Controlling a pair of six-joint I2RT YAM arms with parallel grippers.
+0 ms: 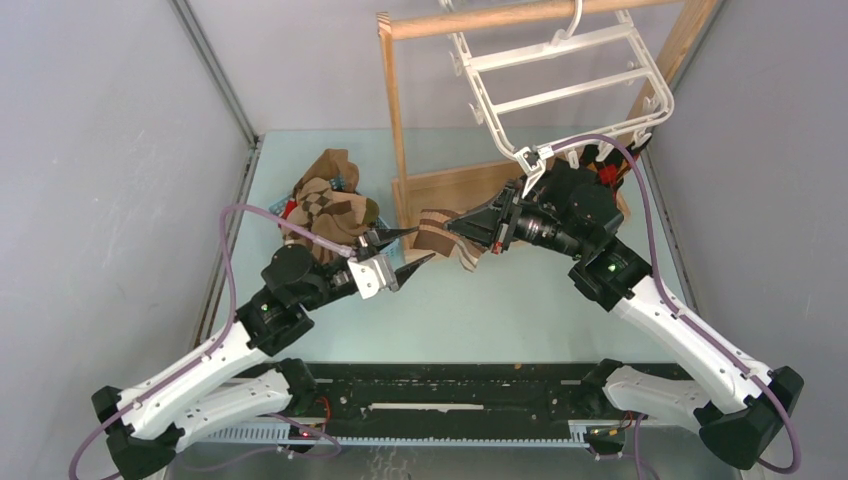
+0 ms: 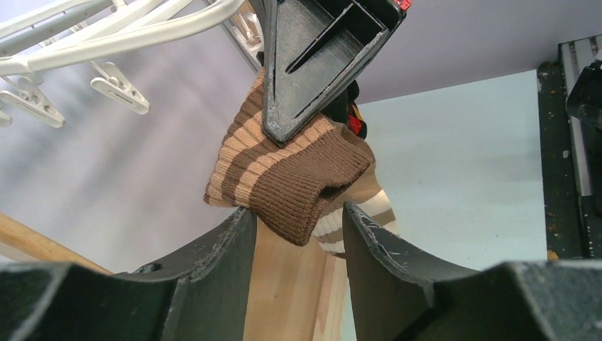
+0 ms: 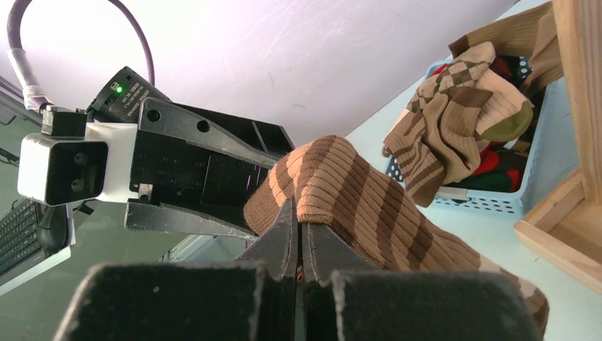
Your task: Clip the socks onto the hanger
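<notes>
A brown-and-tan striped sock (image 1: 436,232) hangs from my right gripper (image 1: 452,226), which is shut on it; in the right wrist view the knit (image 3: 355,192) drapes over the fingertips. My left gripper (image 1: 424,244) faces it from the left, fingers apart. Its two fingers stand either side of the sock's near end, and the left wrist view has the sock's folded opening (image 2: 302,213) between the tips, not pinched. The white hanger (image 1: 565,92) is above and behind, with empty clips (image 2: 121,89) along its rail.
A blue basket (image 3: 490,202) heaped with more socks (image 1: 330,205) stands at the left, behind the left arm. The wooden stand (image 1: 397,130) carries the hanger and its base lies behind the grippers. The front table area (image 1: 480,320) is clear.
</notes>
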